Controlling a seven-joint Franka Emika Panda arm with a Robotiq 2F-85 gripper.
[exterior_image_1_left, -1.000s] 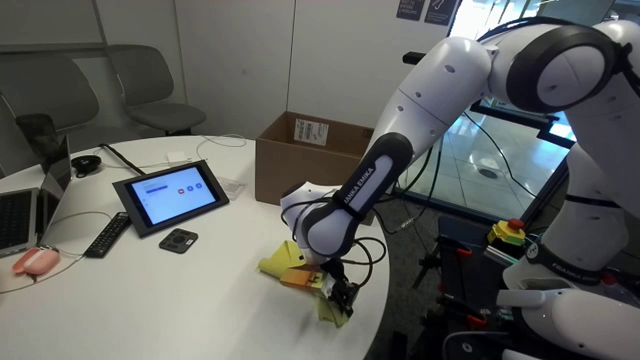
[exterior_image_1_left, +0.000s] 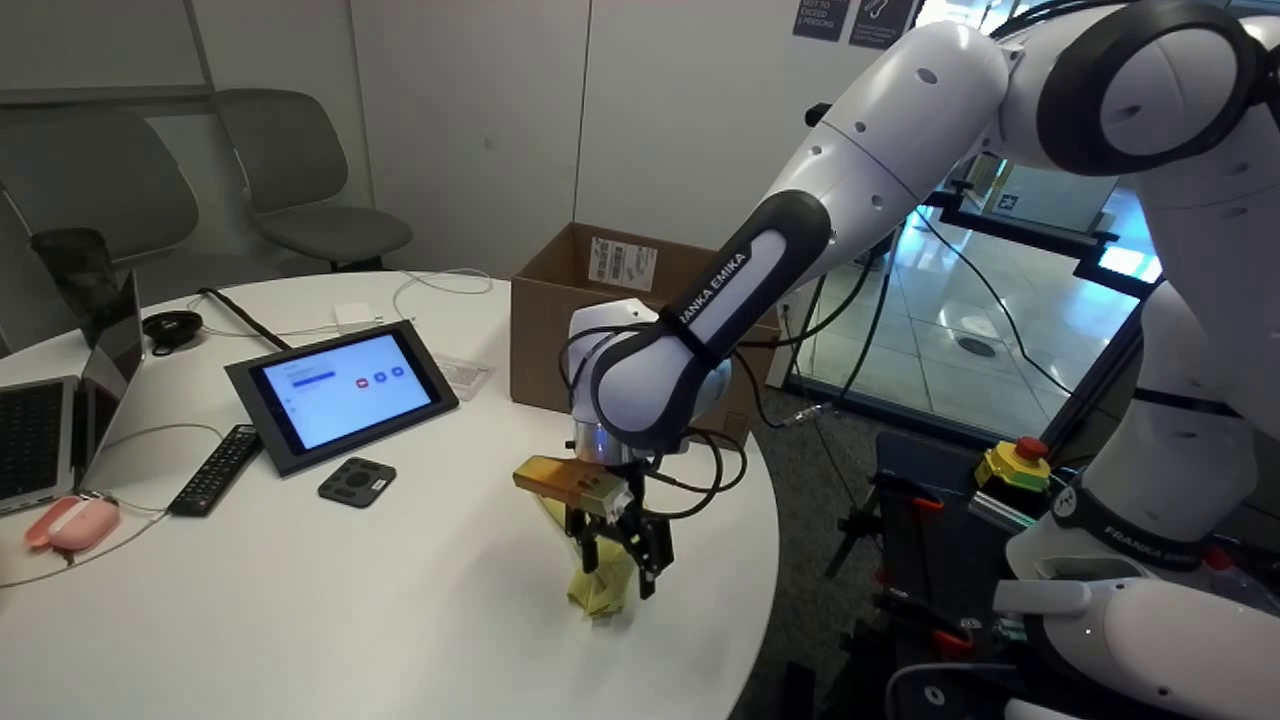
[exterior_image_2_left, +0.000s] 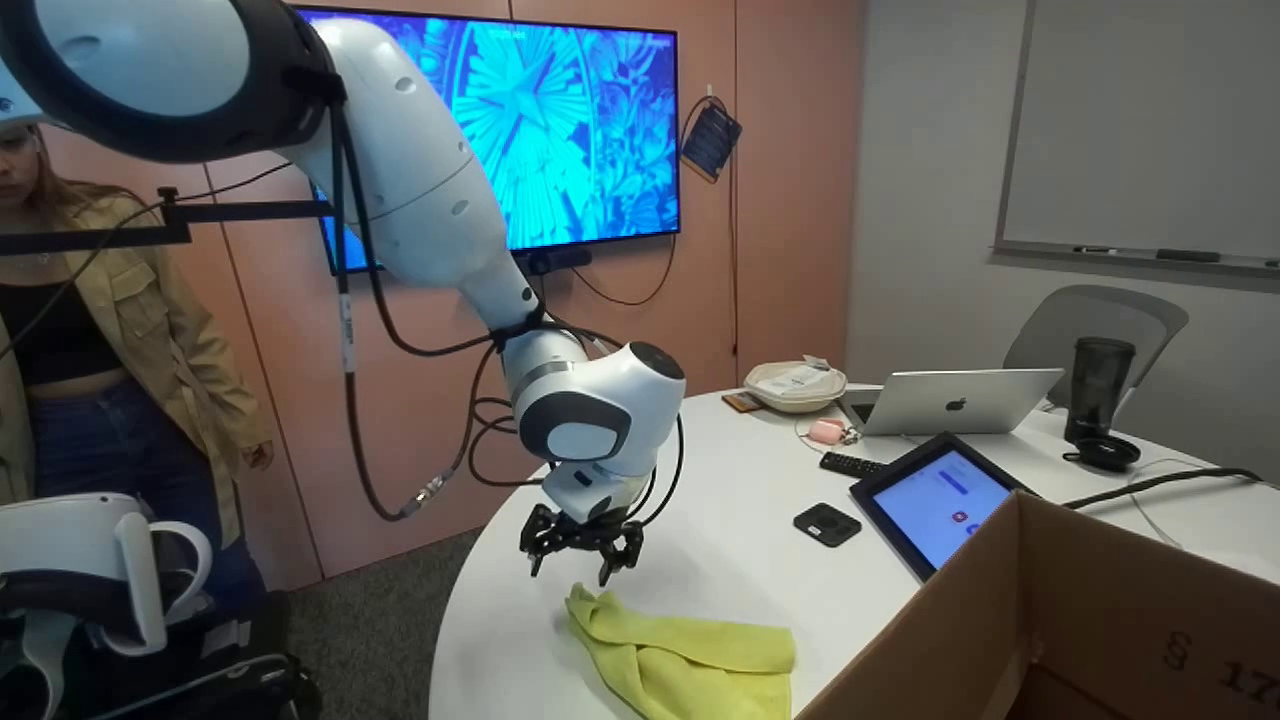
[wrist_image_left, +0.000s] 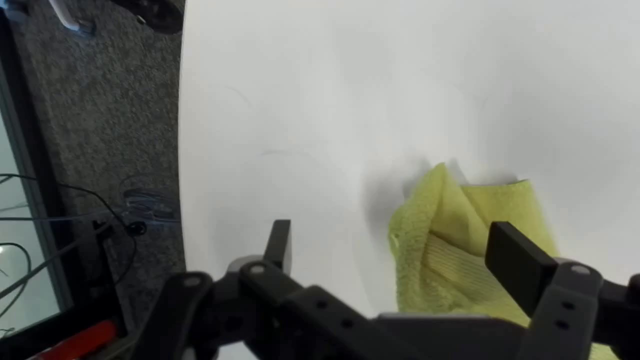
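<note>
A yellow-green cloth (exterior_image_2_left: 690, 660) lies crumpled and partly folded on the white table. My gripper (exterior_image_2_left: 573, 569) is open above the table, just past one end of the cloth, with clear space beneath its fingers in exterior view 2. In the wrist view, the cloth's raised, folded end (wrist_image_left: 444, 240) reaches in between the fingers, nearer the right finger (wrist_image_left: 519, 264), which overlaps it. Bare table shows by the left finger (wrist_image_left: 279, 246). Seen from exterior view 1, the gripper (exterior_image_1_left: 620, 576) hides part of the cloth (exterior_image_1_left: 600, 584). Nothing is held.
An open cardboard box (exterior_image_1_left: 636, 300) stands at the table's back edge. A tablet (exterior_image_1_left: 348, 384), a dark puck-like device (exterior_image_1_left: 356, 481), a remote (exterior_image_1_left: 216, 469) and a laptop (exterior_image_1_left: 60, 420) occupy the far side. The table's edge (wrist_image_left: 181, 150) runs close by the gripper.
My gripper has risen off the cloth and shifted left in exterior view 1. The cloth's near end has shifted left as well, and it now lies free of the fingers.
</note>
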